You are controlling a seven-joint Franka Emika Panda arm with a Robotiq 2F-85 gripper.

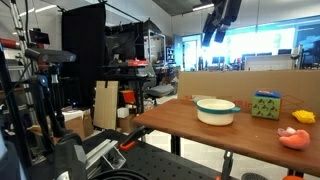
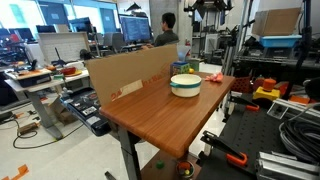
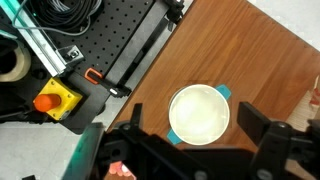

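A white bowl (image 1: 216, 112) with a teal band around its rim stands upright on the brown wooden table. From above, its inside (image 3: 199, 115) looks empty, and teal edges show at two sides. My gripper (image 1: 213, 40) hangs well above the bowl, clear of it. In the wrist view the dark fingers (image 3: 132, 143) stand wide apart on either side of the bowl's outline, holding nothing. A green and blue block (image 1: 265, 105) is at the back right of the table. At the right lies a pink object (image 1: 295, 139).
To the right of the block sits a yellow item (image 1: 303, 117). A cardboard panel (image 2: 125, 83) stands along one long side of the table. Bare wood (image 2: 165, 118) lies at one end. A perforated black bench (image 3: 118, 35) with cables adjoins the table.
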